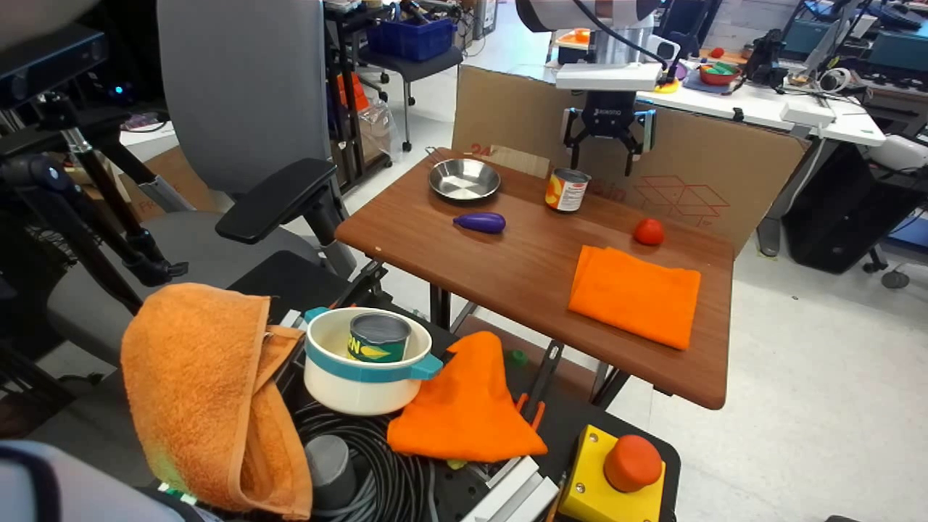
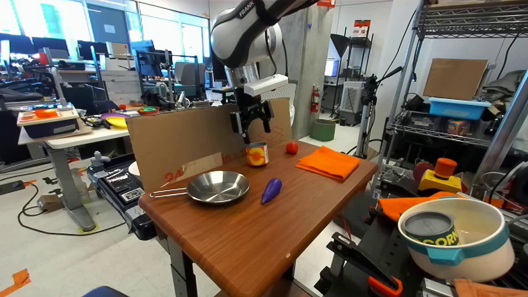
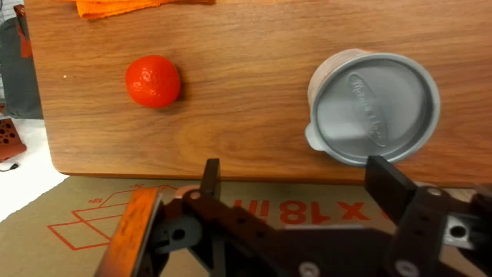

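Note:
My gripper (image 1: 601, 167) is open above the table's back edge, its fingers spread with nothing between them. In the wrist view the can (image 3: 373, 106) with a grey lid is tipped toward the table's back edge, beyond the right fingertip. That view cannot tell me whether finger and can touch. Exterior view 2 shows the can's orange and yellow label (image 2: 257, 155) just below the gripper. A red tomato (image 1: 649, 231) rests toward the back right of the table. A purple eggplant (image 1: 480, 222) lies near the middle, beside a steel pan (image 1: 465, 179). The folded orange cloth (image 1: 635, 296) covers part of the right side.
A cardboard sheet (image 1: 513, 116) stands upright along the table's back edge, close to the gripper. The brown table (image 2: 237, 252) is bare in front of the pan and eggplant. Off the table, a white pot (image 1: 365, 391) holds a corn can (image 1: 379, 338).

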